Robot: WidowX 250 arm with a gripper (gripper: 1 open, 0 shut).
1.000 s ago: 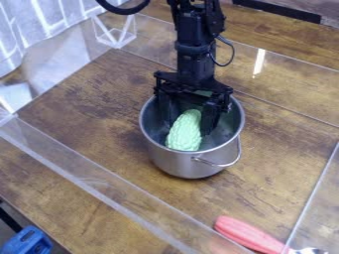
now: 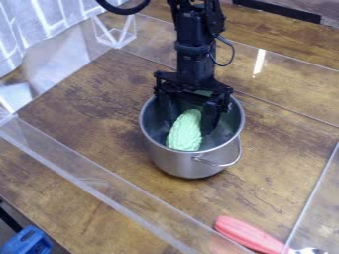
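Observation:
A steel pot (image 2: 192, 162) with a wire handle stands in the middle of the wooden table. Inside it lies a pale green, ridged object (image 2: 183, 130), like a corn cob or vegetable. The black gripper (image 2: 189, 111) reaches down from the top into the pot's upper part, at the back of the green object. Its fingertips are dark against the pot's interior, so whether it is open, shut or touching the green object is unclear.
A pink-handled utensil (image 2: 252, 234) lies at the front right. A blue object (image 2: 27, 241) is at the front left corner. Clear low walls edge the table, with a white cloth (image 2: 40, 30) beyond at back left. The table's left part is otherwise bare.

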